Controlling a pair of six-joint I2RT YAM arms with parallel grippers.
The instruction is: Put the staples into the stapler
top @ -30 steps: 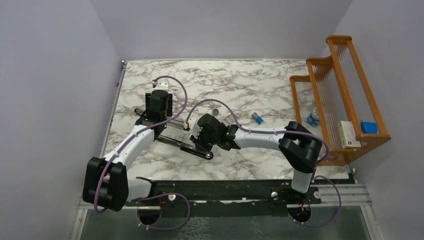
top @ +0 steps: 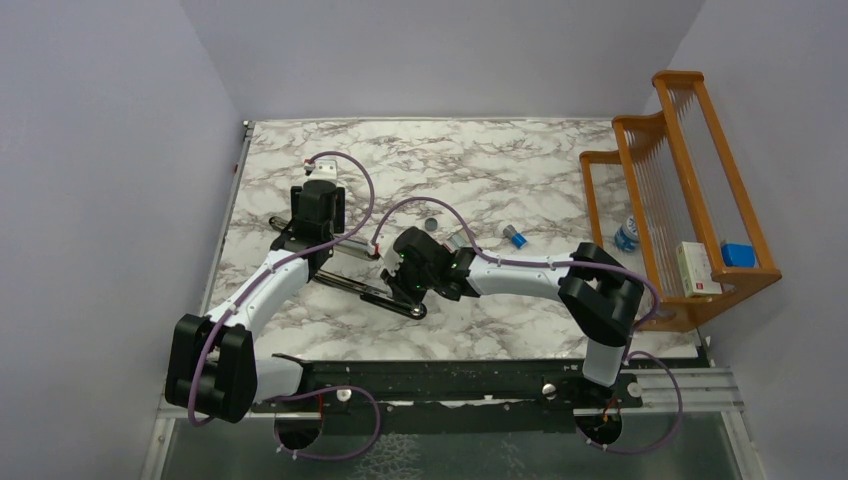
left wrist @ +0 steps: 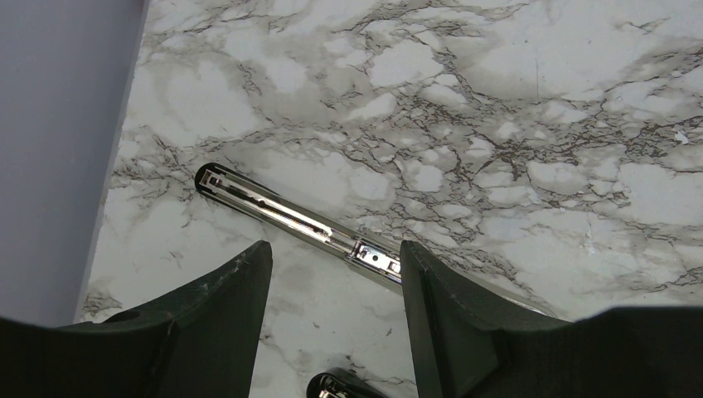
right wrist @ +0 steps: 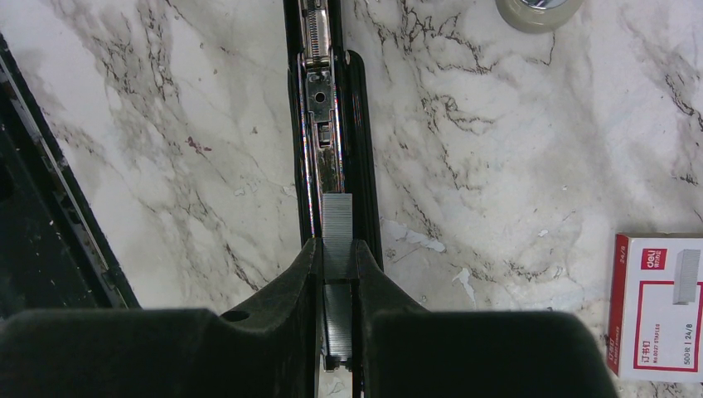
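Note:
In the right wrist view the black stapler (right wrist: 367,166) lies opened out, its metal channel (right wrist: 329,170) exposed. A grey staple strip (right wrist: 337,217) is lined up over that channel, and my right gripper is shut on it. Whether the strip touches the channel, I cannot tell. My left gripper stands open with nothing held, above a second, silver stapler (left wrist: 290,217), also folded open, in the left wrist view. The right finger (left wrist: 427,290) hides part of that stapler. One end of the black stapler (left wrist: 338,385) shows at the bottom there.
The staple box (right wrist: 656,332) lies on the marble table with a grey strip (right wrist: 686,276) printed on it. Near the middle are a round container (top: 431,224) and a small blue item (top: 514,236). A wooden shelf (top: 690,165) stands on the right. The back of the table is clear.

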